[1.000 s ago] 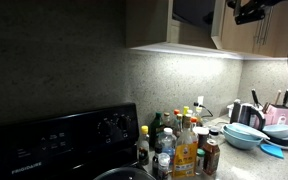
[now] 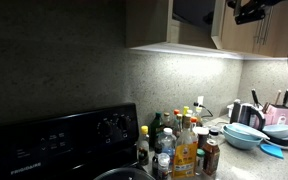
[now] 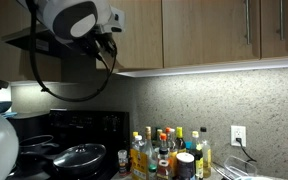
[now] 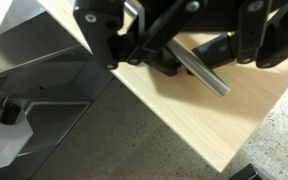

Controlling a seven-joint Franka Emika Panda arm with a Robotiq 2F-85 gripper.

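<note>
A pale wooden cabinet door fills much of the wrist view, with a silver bar handle running diagonally across it. My gripper is shut on this handle, its dark fingers on either side of the bar. In exterior view 1 the gripper shows at the top right against the door, which stands open beside a dark cabinet opening. From exterior view 2 the arm's white and black wrist is seen high up by the cabinets; the handle in the grip is hidden there.
Several bottles crowd the counter below the cabinets, beside the black stove. A lidded pan sits on the stove. Blue bowls stand at the right. A black cable loops below the wrist.
</note>
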